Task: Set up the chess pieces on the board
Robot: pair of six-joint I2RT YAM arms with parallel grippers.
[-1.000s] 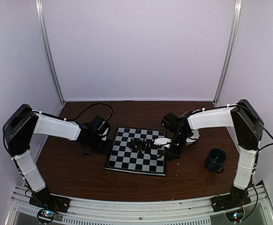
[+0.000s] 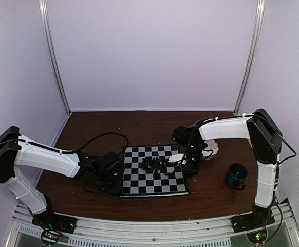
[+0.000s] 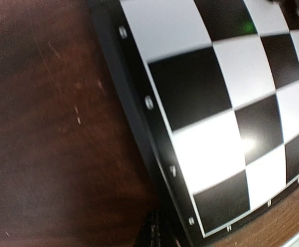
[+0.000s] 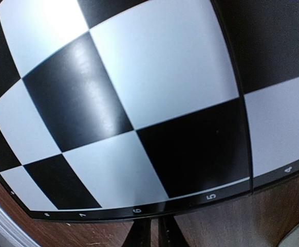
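The black-and-white chessboard [image 2: 152,182] lies between both arms, nearly square to the table's front edge. Dark chess pieces [image 2: 154,164] sit bunched near its middle, too small to tell apart. A white shape [image 2: 175,158] shows near the right arm; I cannot tell whether it is pieces or part of the arm. Low at the board's left edge is my left gripper, shut and empty, its tips close against the frame. My right gripper is at the opposite edge, by the numeral 6, its fingers together with only a sliver between them.
A dark blue mug [image 2: 236,176] stands on the right side of the brown table. Behind the right arm, a pale round dish [image 2: 211,149] is partly covered. Bare wood lies at the back and in front of the board.
The board has turned counterclockwise in the top view and shifted toward the front, its piece cluster moving with it. The left arm has moved frontward along its edge; the right arm has shifted slightly left.
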